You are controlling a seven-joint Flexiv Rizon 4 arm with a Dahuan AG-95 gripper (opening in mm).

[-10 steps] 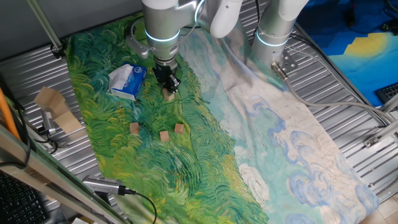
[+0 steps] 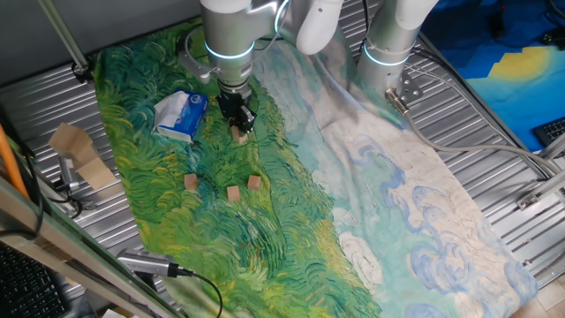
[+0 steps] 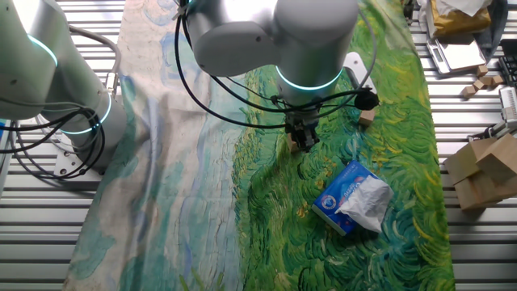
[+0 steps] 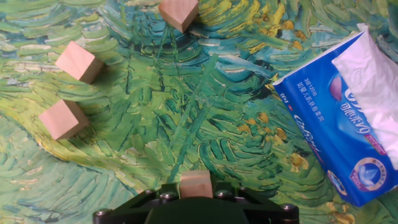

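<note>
A small wooden block (image 4: 196, 185) sits between the fingers of my gripper, which are open around it. In exterior view 1 that gripper (image 2: 238, 128) points down over the green part of the cloth, and a bit of the same block (image 2: 239, 136) shows below it. Whether the block touches the cloth is hard to tell. Three more wooden blocks lie loose: one block (image 2: 191, 182) to the left, a second block (image 2: 233, 193) in the middle and a third block (image 2: 254, 182) to the right. In exterior view 2 the arm hides most of them.
A blue tissue pack (image 2: 181, 117) lies just left of the gripper, its white tissue sticking out. An open cardboard box (image 2: 81, 155) stands off the cloth at the left. The painted cloth (image 2: 353, 203) is clear toward the front and right.
</note>
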